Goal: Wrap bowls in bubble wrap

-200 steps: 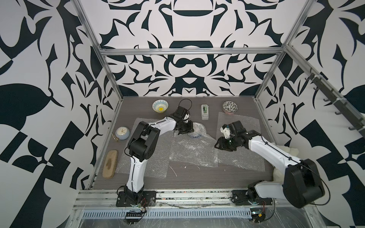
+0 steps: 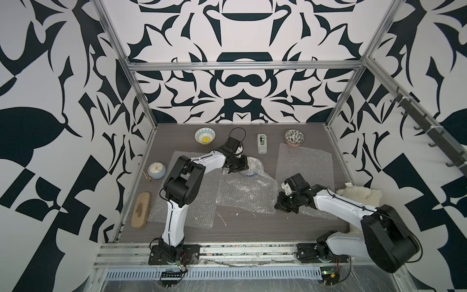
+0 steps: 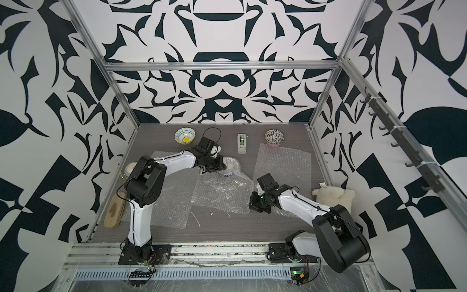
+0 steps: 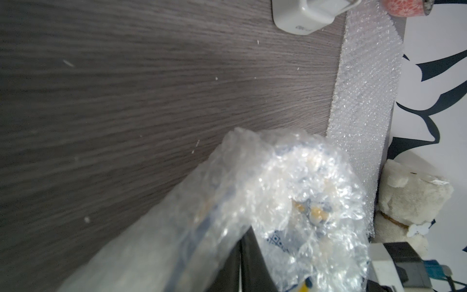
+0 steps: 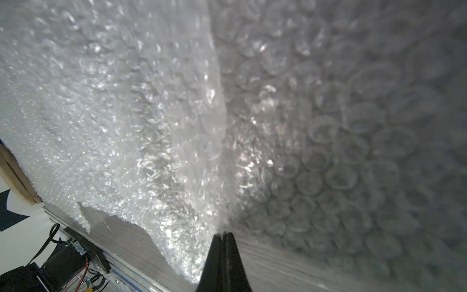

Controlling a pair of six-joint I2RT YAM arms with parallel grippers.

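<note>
Bubble wrap covers part of a blue-and-white patterned bowl (image 2: 252, 169) near the table's middle, and the rest of that sheet (image 2: 245, 194) spreads flat toward the front. At the bowl's left side, my left gripper is shut on bunched wrap; whether the rim is also between its fingers is hidden. Low over the sheet's front right corner, my right gripper is shut, its tips against the sheet's edge. Whether a thin edge is pinched there does not show. Further sheets lie left (image 2: 194, 204) and right (image 2: 306, 163).
A yellow-centred bowl (image 2: 204, 135), a white device (image 2: 262, 143) and a dark-patterned bowl (image 2: 294, 137) line the back. A lidded round pot (image 2: 156, 170) and a wooden block (image 2: 141, 210) sit left. A cream plush toy (image 3: 334, 198) is at right. Bare table runs along the front.
My right gripper has come down and toward the front to the middle sheet's corner. The left arm and the bowl have stayed still.
</note>
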